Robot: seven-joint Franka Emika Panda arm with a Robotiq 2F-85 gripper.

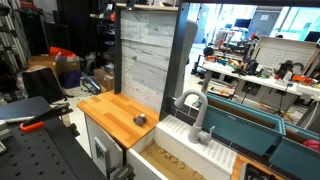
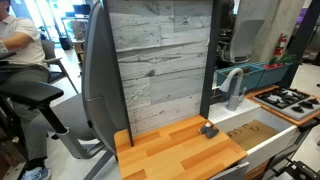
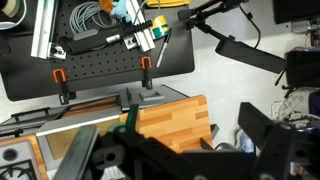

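Note:
In the wrist view, the dark body of my gripper fills the bottom edge. Its fingers blend into dark surroundings, so how far apart they stand cannot be made out. A small metallic object (image 2: 209, 130) sits on the wooden countertop (image 2: 165, 152), near the corner by the sink. Just right of that counter, a white drawer (image 1: 150, 155) with a light wooden interior stands pulled out. Behind the drawer rises a grey faucet (image 1: 196, 105). No contact between my gripper and any of these shows.
A pale plank panel (image 2: 165, 65) stands upright behind the counter. Beyond the drawer lies a stovetop (image 2: 288, 101). A black table (image 3: 100, 70) carries orange clamps (image 3: 146, 64), cables and tools. Most of the wooden counter is clear.

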